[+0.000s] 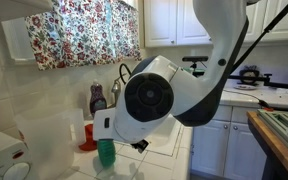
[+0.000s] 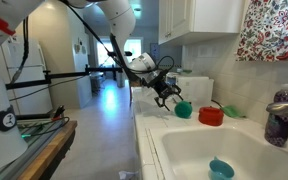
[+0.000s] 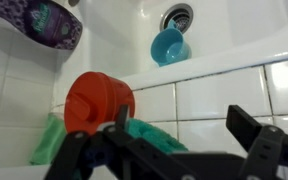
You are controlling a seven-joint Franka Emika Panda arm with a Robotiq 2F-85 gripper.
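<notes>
A green cup point(image 1: 106, 154) stands on the white counter; in exterior view 2 the cup point(image 2: 184, 110) is just beside my gripper point(image 2: 165, 96). Part of the green cup shows between the gripper's spread fingers in the wrist view; my gripper is open. Part of the green cup point(image 3: 156, 135) shows by the left finger, which hides some of it. Whether finger and cup touch, I cannot tell. Behind the cup sits a red lidded pot point(image 2: 211, 116), also seen as a round red pot point(image 3: 94, 103) in the wrist view.
A small teal cup point(image 3: 170, 46) lies in the white sink near the drain point(image 3: 177, 17). A dark soap bottle point(image 2: 278, 128) and faucet point(image 2: 287, 106) stand behind the sink. Bare tiled counter point(image 3: 204, 92) lies ahead of the fingers.
</notes>
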